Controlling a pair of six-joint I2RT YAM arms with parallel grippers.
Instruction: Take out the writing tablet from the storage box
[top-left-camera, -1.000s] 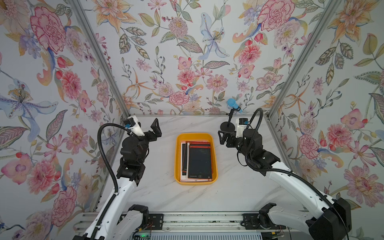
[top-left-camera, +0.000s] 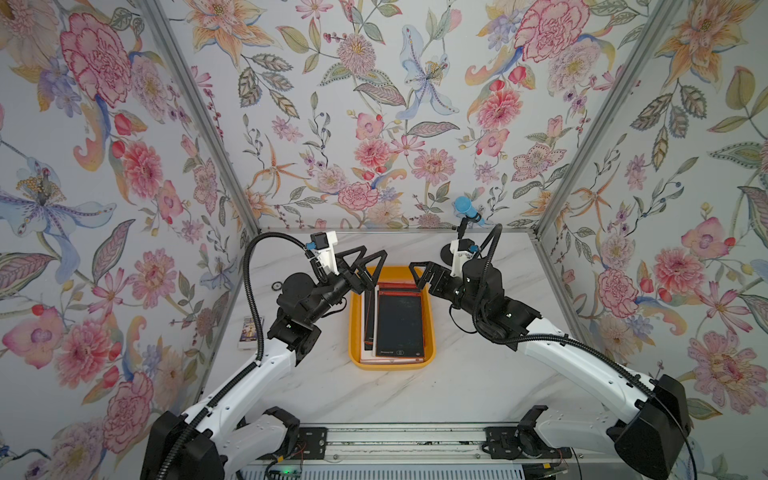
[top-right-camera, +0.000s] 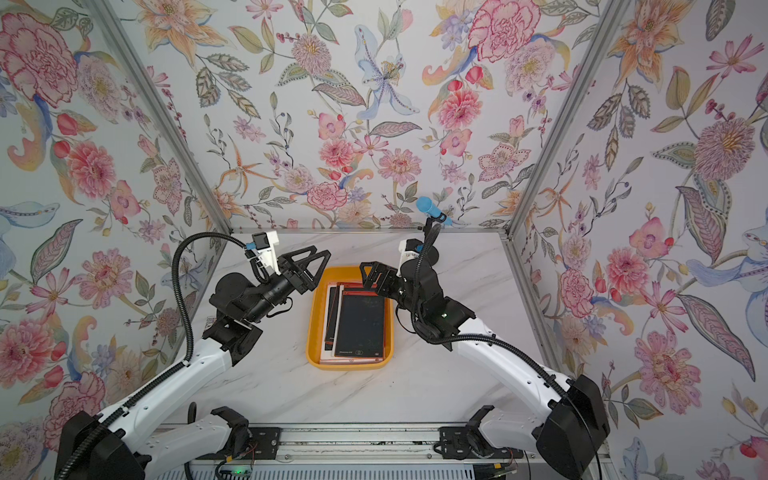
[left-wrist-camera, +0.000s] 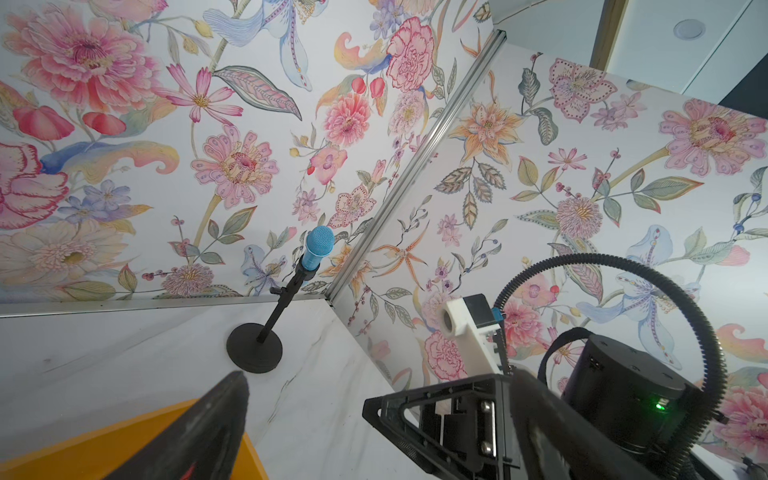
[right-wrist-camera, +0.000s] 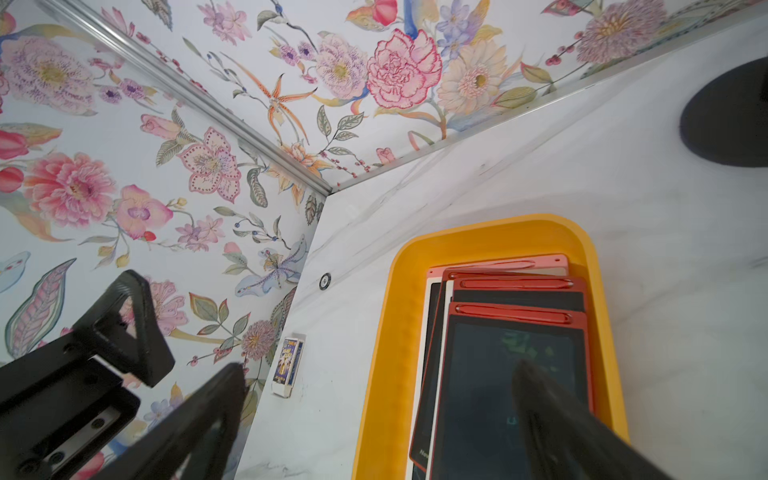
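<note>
Several flat writing tablets with dark screens lie stacked in a yellow storage box (top-left-camera: 353, 336); the uppermost tablet (top-left-camera: 399, 324) has a red top edge, and paler-edged ones show beneath it. Over the box's back left part, my left gripper (top-left-camera: 375, 267) hangs open with nothing between its fingers. My right gripper (top-left-camera: 417, 274) is open and empty too, held above the back right part of the box. In the right wrist view the top tablet (right-wrist-camera: 512, 384) lies below, its lower end cut off by the frame and partly covered by the blurred fingers (right-wrist-camera: 560, 424).
A blue microphone (left-wrist-camera: 319, 241) on a black round-based stand (left-wrist-camera: 254, 348) stands behind the box to the right. At the left lies a small printed box (right-wrist-camera: 288, 364) near a little dark ring (right-wrist-camera: 325, 281). The front of the table is clear.
My left gripper has swung right, from beside the box to over its back part. The right gripper has shifted left to the box's back right. The tablets have not moved.
</note>
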